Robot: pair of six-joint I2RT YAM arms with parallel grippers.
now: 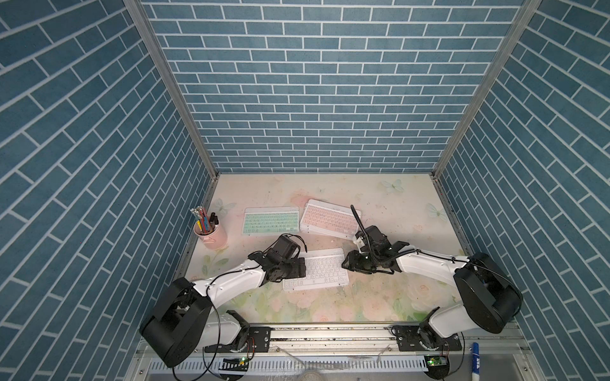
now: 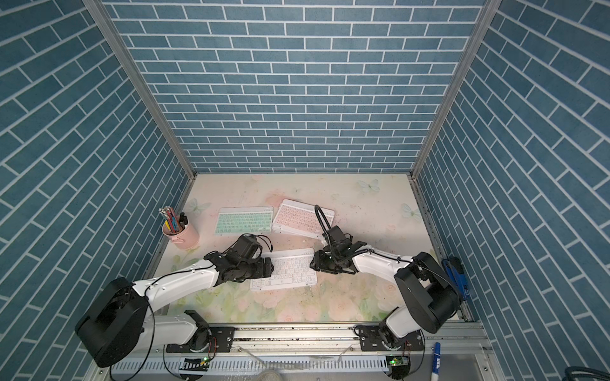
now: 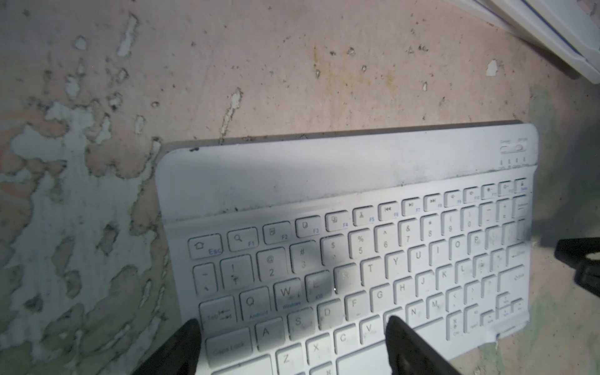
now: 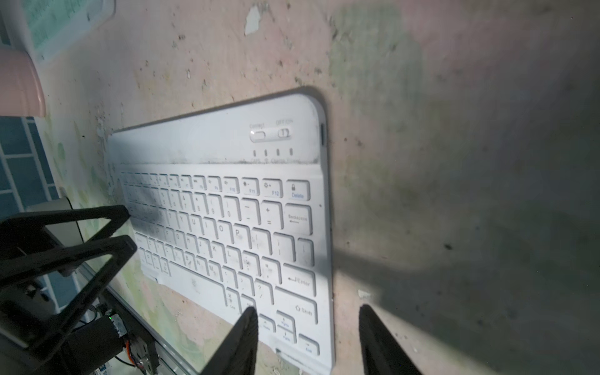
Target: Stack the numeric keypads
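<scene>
A white keyboard (image 1: 324, 270) lies flat at the front middle of the table. Behind it are a green-keyed keyboard (image 1: 271, 221) on the left and a pink-keyed keyboard (image 1: 329, 218) on the right, side by side. Over the white keyboard's left part hangs my left gripper, its fingers apart with keys showing between them. My right gripper stands open at that keyboard's right edge; in the right wrist view the edge runs between its fingertips. Neither gripper holds anything. The lower left corner of the white keyboard is cut off in the left wrist view.
A pink cup (image 1: 214, 237) of pens and pencils stands at the left edge. The table is bare behind the coloured keyboards and on the right side (image 1: 413, 216). A metal rail (image 1: 330, 330) runs along the front.
</scene>
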